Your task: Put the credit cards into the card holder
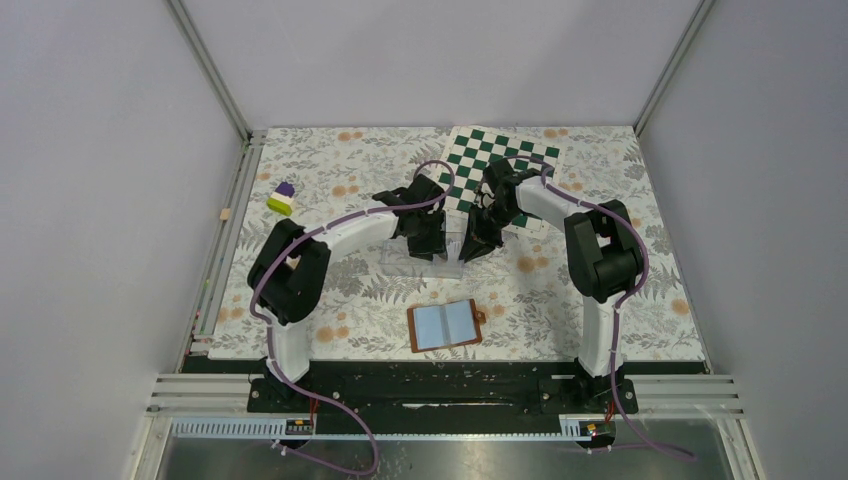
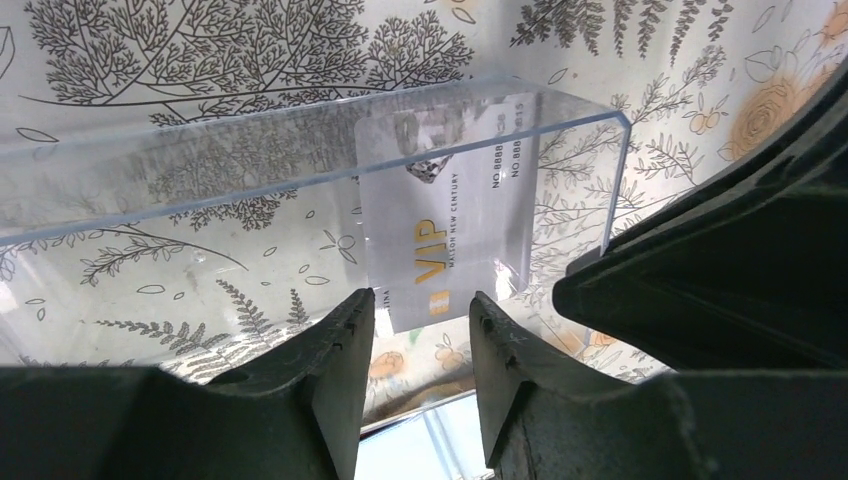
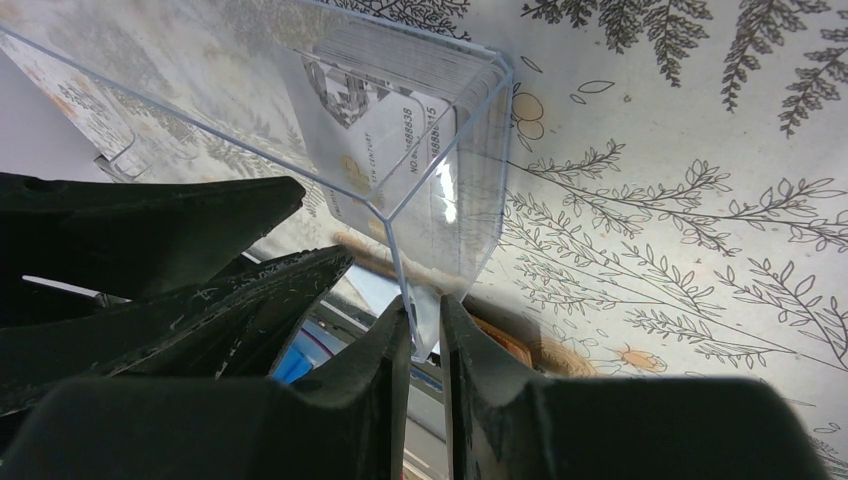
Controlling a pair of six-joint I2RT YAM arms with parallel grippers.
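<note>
A silver-grey VIP card (image 2: 450,230) lies within a clear plastic box (image 2: 250,180) on the patterned cloth. Over the near edge of that card stands my left gripper, open, with nothing held between its fingertips. My right gripper is shut on the clear box's end wall, close to a corner. In the right wrist view, the card (image 3: 360,130) shows through the plastic near the gripped end. The open brown card holder (image 1: 429,327), with pale blue pages, lies nearer the front edge, apart from both grippers. From above, the arms partly hide the box (image 1: 400,265).
A green-and-white checkered board (image 1: 485,155) lies behind the grippers. A small purple, white and yellow object (image 1: 281,200) sits far left. Both grippers are close together at the box's end. Cloth is clear on either side of the holder.
</note>
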